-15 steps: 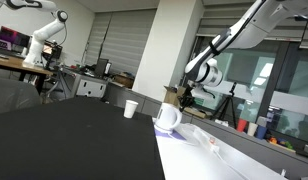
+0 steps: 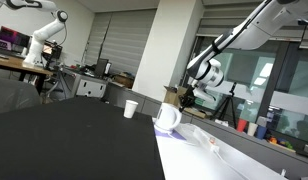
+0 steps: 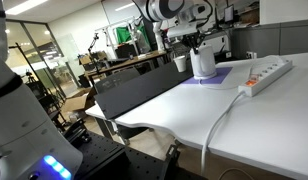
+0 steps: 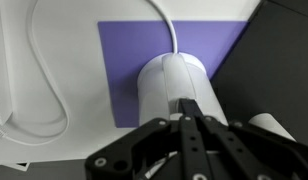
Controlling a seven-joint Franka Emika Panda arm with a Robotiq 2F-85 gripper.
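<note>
A white kettle (image 3: 203, 64) stands upright on a purple mat (image 3: 220, 75), near the back of the white table in exterior view 2. It also shows in exterior view 1 as a white jug-like shape (image 2: 168, 117). The wrist view looks down on the kettle (image 4: 152, 88), whose pale handle (image 4: 175, 72) runs toward my fingertips. My gripper is shut, over or close beside the handle's end; whether it touches cannot be told. Nothing shows between the fingers.
A white cup (image 2: 130, 108) stands on the dark surface left of the kettle. A power strip (image 3: 266, 76) lies to the right, with a white cord (image 3: 216, 119) trailing across the table. The table's front area is otherwise clear.
In exterior view 1 the arm has stayed in about the same place. The kettle and cup stay where they were.
</note>
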